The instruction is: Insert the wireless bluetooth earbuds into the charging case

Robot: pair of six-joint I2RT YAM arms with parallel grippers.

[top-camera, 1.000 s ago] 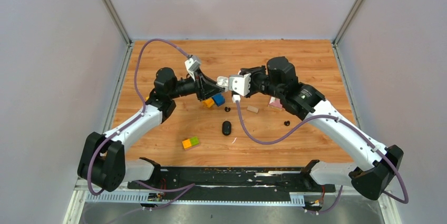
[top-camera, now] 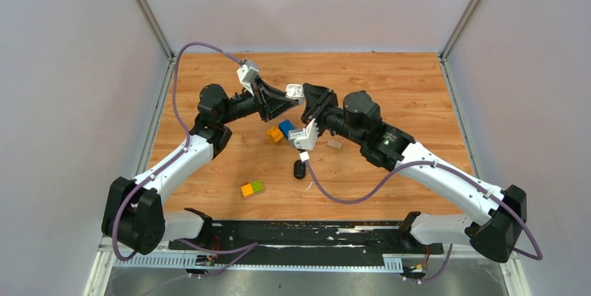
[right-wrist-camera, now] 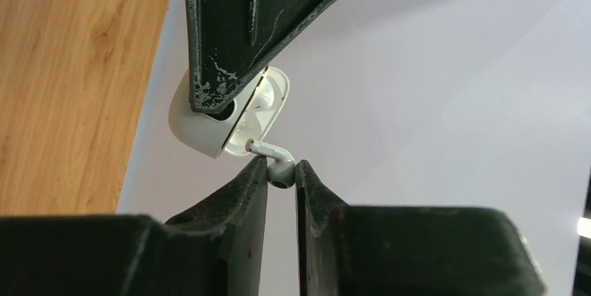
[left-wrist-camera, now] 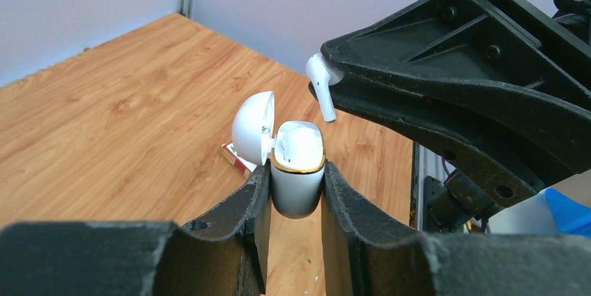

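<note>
The open white charging case (left-wrist-camera: 296, 184) is held upright between the fingers of my left gripper, its lid (left-wrist-camera: 249, 125) swung up at the left. Above it, a white earbud (left-wrist-camera: 322, 80) sits in my right gripper's fingertips, stem pointing down, just apart from the case's cavity. In the right wrist view, my right gripper is shut on that earbud (right-wrist-camera: 272, 151), with the case (right-wrist-camera: 198, 125) behind it, partly hidden by a black finger of the left gripper.
Orange blocks (top-camera: 274, 134), a blue block (top-camera: 286, 126), a black mouse-like object (top-camera: 300, 169), a yellow-green block (top-camera: 251, 189) and a wooden block (top-camera: 334, 143) lie on the table below the grippers.
Since a second ago both grippers have moved up, and the right wrist has turned, its white housing swinging down toward the front.
</note>
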